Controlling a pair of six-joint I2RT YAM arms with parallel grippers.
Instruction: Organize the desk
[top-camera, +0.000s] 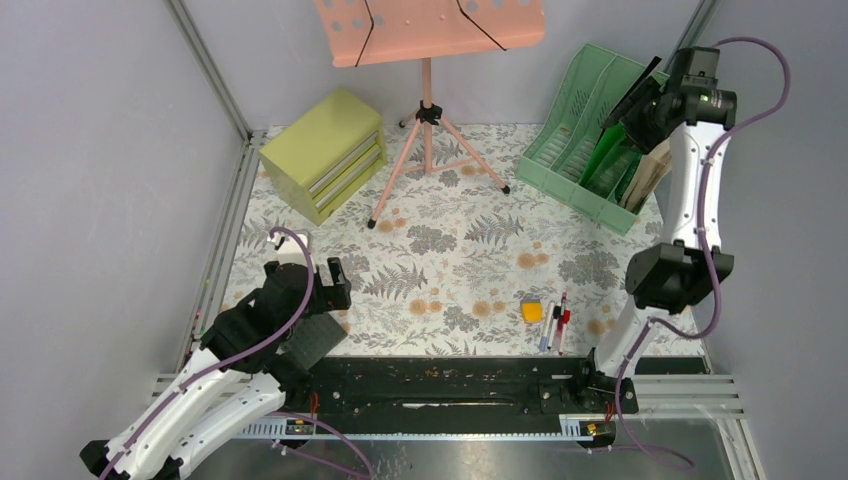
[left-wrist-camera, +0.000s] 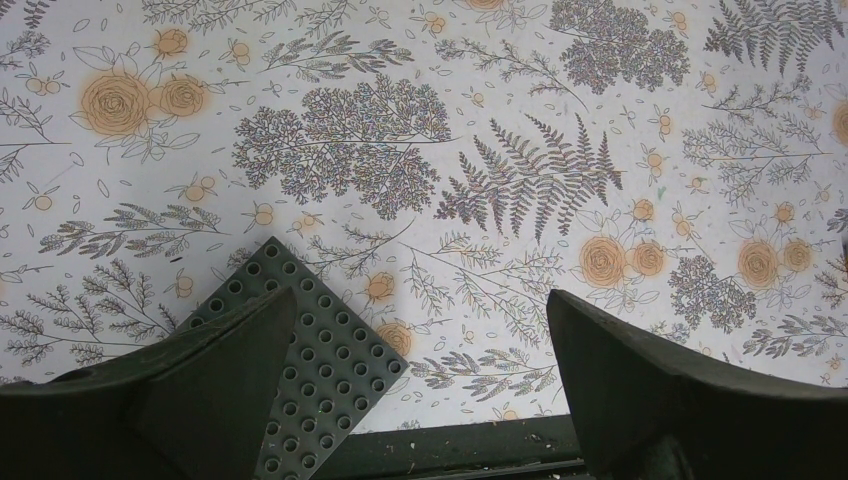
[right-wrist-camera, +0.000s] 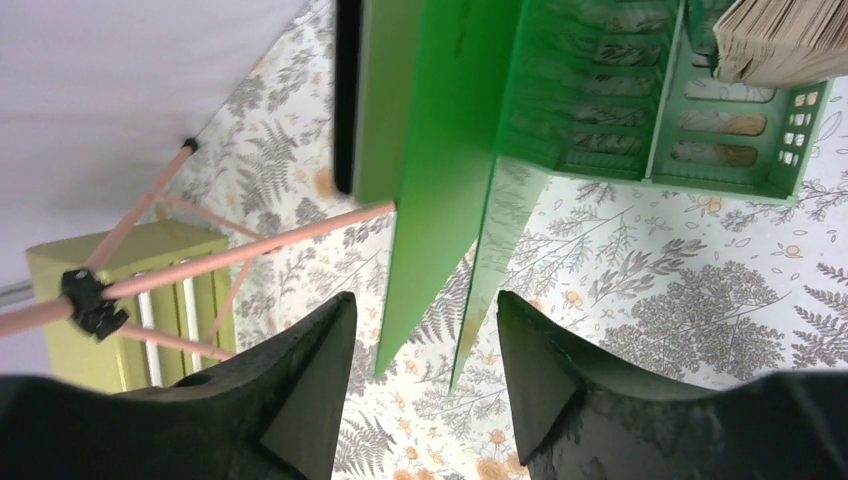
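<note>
At the back right stands the green slotted file rack (top-camera: 571, 192), holding a green folder (top-camera: 603, 153), a dark-edged thin item and brown papers (top-camera: 648, 175). My right gripper is over the rack, its fingers apart on either side of the green folder (right-wrist-camera: 437, 230); a gap shows at each finger. My left gripper hangs open at the front left with nothing between its fingers. A dark studded plate (left-wrist-camera: 330, 385) lies partly under it. On the front right of the desk lie a yellow block (top-camera: 531, 312) and several pens (top-camera: 547, 327).
A yellow-green drawer box (top-camera: 325, 150) stands at the back left. Beside it, a pink music stand (top-camera: 427, 115) spreads its tripod legs over the back middle. The patterned desktop (top-camera: 450, 260) is clear in the centre.
</note>
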